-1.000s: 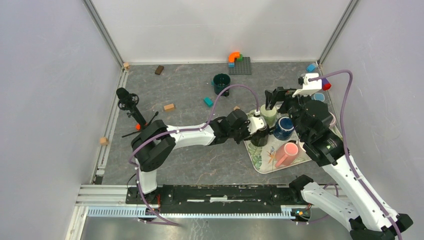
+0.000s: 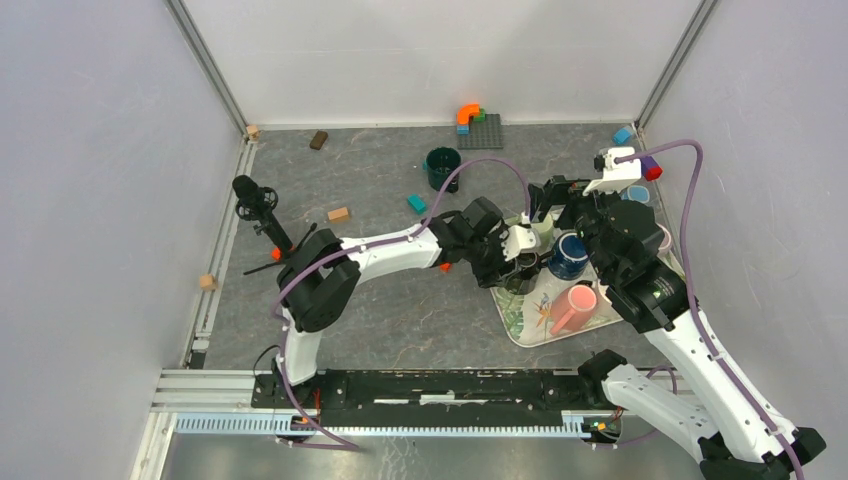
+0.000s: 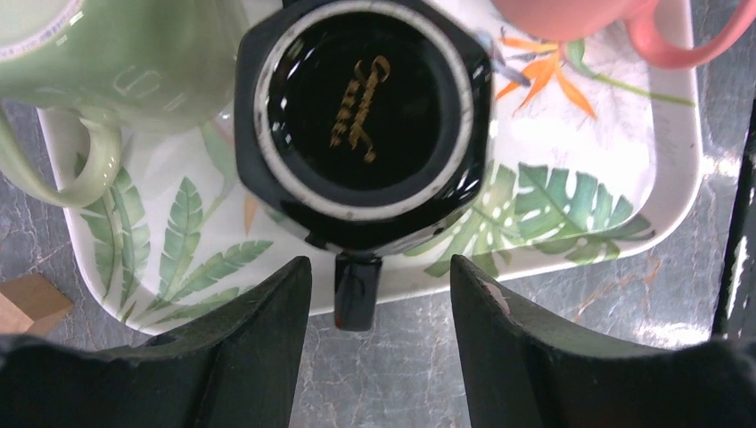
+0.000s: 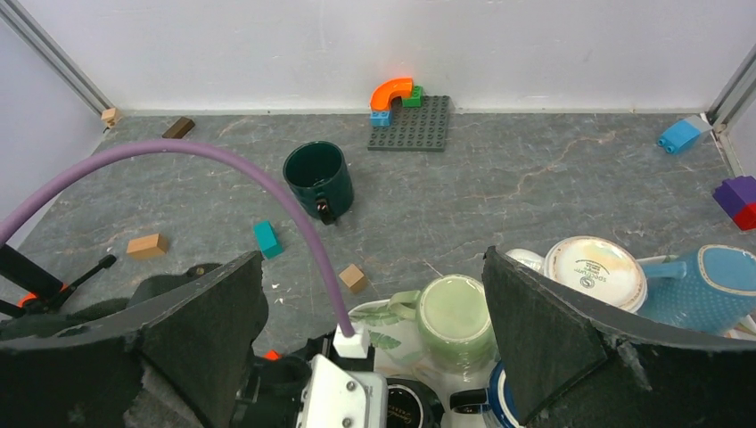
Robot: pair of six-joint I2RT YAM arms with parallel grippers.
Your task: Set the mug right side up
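Observation:
A black mug [image 3: 370, 125] stands bottom-up on the patterned tray [image 3: 651, 223], its gold-lettered base showing. Its handle [image 3: 355, 294] points toward my left gripper, whose open fingers sit either side of it, apparently not touching. My right gripper is open, high over the tray's back part, with nothing held. On the tray are also a green mug [image 4: 450, 325], a blue mug [image 2: 566, 258], a pink mug [image 2: 574, 306], a white mug [image 4: 593, 272] and a light-blue mug [image 4: 704, 290].
A dark green mug [image 4: 316, 174] stands upright behind my left arm. Small blocks [image 2: 338, 215] are scattered about. A brick baseplate [image 4: 410, 129] lies at the back. A black stand [image 2: 258, 205] is at the left. The middle back floor is fairly clear.
My left arm and wrist have shifted slightly, the elbow and wrist moving a little to the right in the top view. The right arm and the mugs look unchanged.

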